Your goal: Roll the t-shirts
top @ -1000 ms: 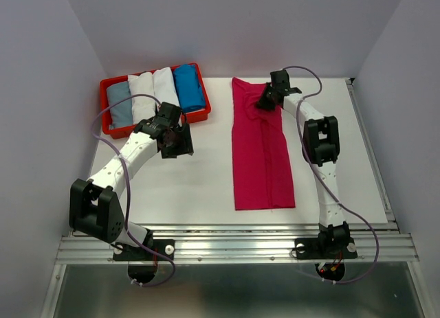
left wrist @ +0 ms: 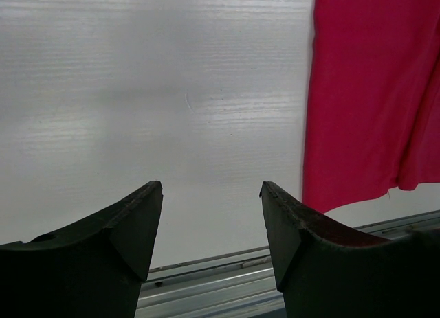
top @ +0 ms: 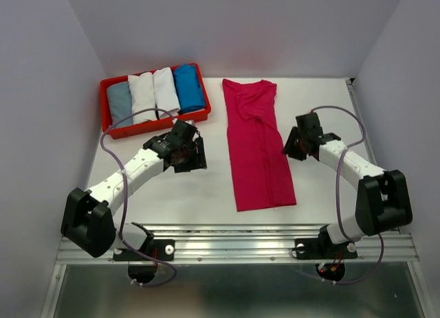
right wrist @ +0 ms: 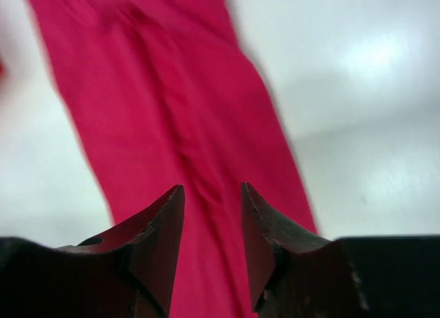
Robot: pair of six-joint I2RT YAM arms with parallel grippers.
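Observation:
A magenta t-shirt (top: 254, 167) lies folded lengthwise in a long strip on the white table, its upper part slightly rumpled. My left gripper (top: 190, 160) is open over bare table left of the shirt; in the left wrist view, nothing is between its fingertips. My right gripper (top: 293, 148) hangs at the shirt's right edge, over its middle. In the right wrist view, its fingers (right wrist: 161, 225) stand apart, part open, with the blurred shirt beneath and nothing visibly held.
A red bin (top: 104, 105) at the back left holds several rolled cloths in blue and white. The table (top: 323, 98) is bare at the back right and on the left front. A metal rail runs along the front edge.
My right gripper has moved from the shirt's top toward the front and right. The shirt's top has shifted left since a second ago. My left gripper has moved slightly right and forward.

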